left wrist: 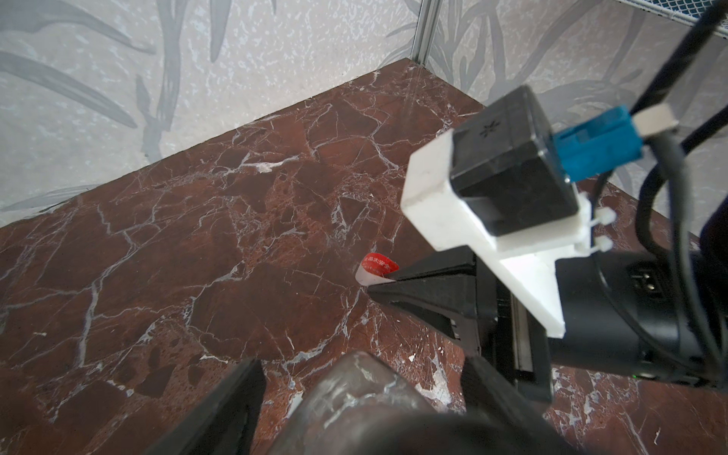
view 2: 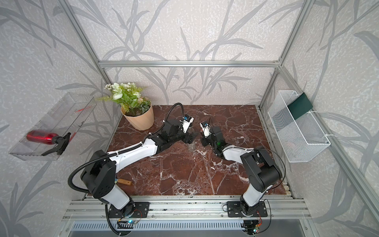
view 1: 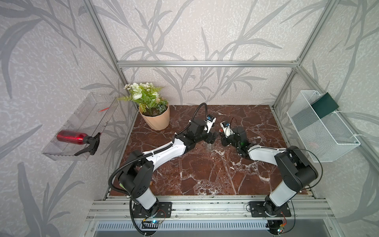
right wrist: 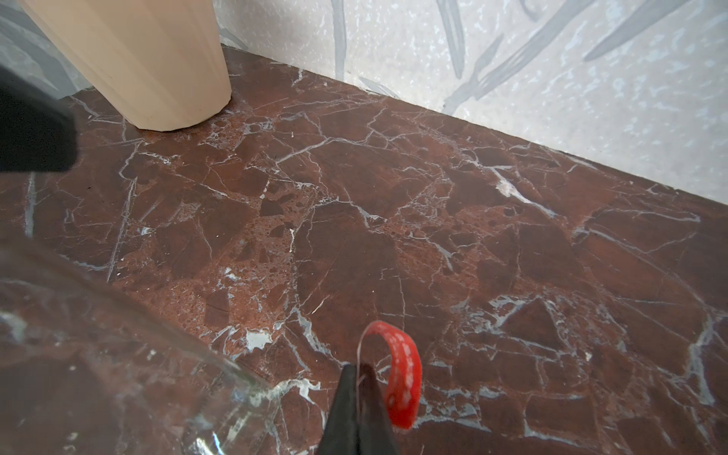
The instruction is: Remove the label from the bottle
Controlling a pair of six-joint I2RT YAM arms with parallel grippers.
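Note:
The clear bottle point(left wrist: 360, 390) stands between the fingers of my left gripper, with a gap showing on each side of it in the left wrist view. That gripper is part open. My right gripper is shut on one end of a thin label point(right wrist: 405, 379), red on one face and pale on the other, whose free end curls over. The label is apart from the bottle. In the right wrist view the bottle point(right wrist: 113, 341) is a blurred, see-through shape at the lower left. From above, the arms largely hide the bottle point(view 2: 191, 147).
A potted plant point(view 1: 156, 118) stands at the back left. A clear wall bin point(view 1: 84, 136) holds a red bottle at left; a white mesh basket point(view 1: 315, 126) hangs at right. A wooden-handled tool point(view 2: 124, 181) lies near the left base. The front middle is clear.

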